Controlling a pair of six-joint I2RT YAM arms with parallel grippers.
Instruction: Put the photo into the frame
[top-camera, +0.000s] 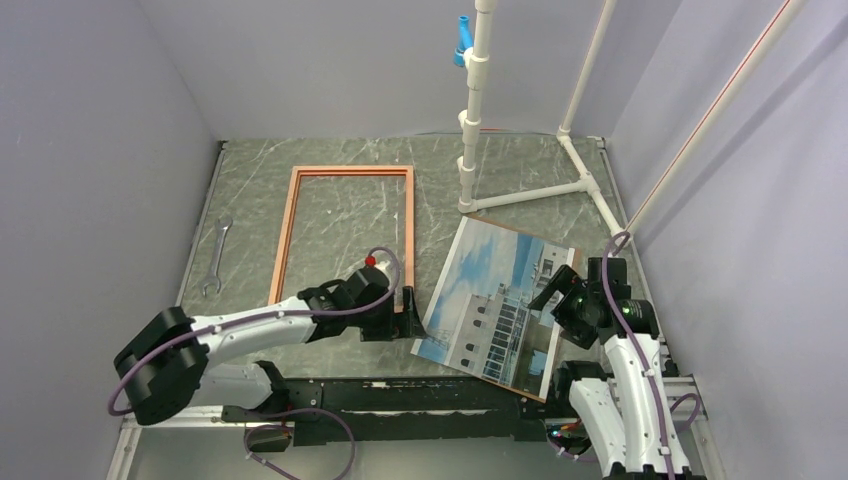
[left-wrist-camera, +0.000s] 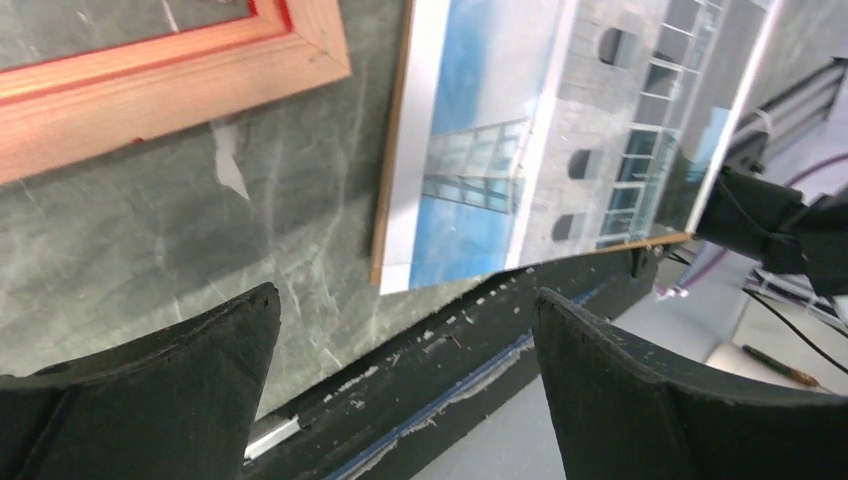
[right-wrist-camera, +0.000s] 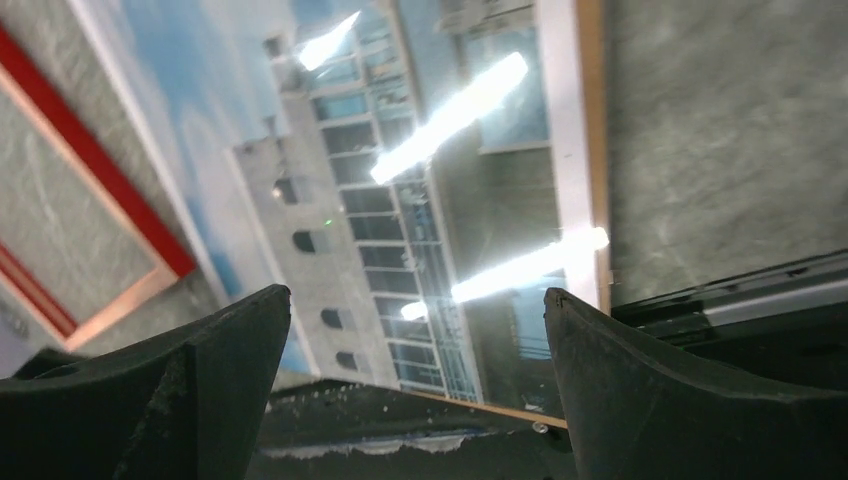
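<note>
The photo (top-camera: 490, 300), a glossy panel showing a white building and blue sky, lies askew on the right half of the table. To its left rests the empty wooden frame (top-camera: 354, 171), with bare table inside it. My left gripper (top-camera: 415, 316) hangs open by the photo's left edge, near the frame's front right corner. In the left wrist view the photo's corner (left-wrist-camera: 398, 270) lies beyond the spread fingers (left-wrist-camera: 150, 385). Over the photo's right side my right gripper (top-camera: 548, 292) is open too; in the right wrist view the photo (right-wrist-camera: 330, 190) fills most of the space beyond its fingers (right-wrist-camera: 650, 385).
A wrench (top-camera: 218, 255) lies at the far left. White pipes (top-camera: 530, 195) stand at the back right behind the photo. A dark rail (top-camera: 400, 393) runs along the table's front edge. Bare table shows between frame and photo.
</note>
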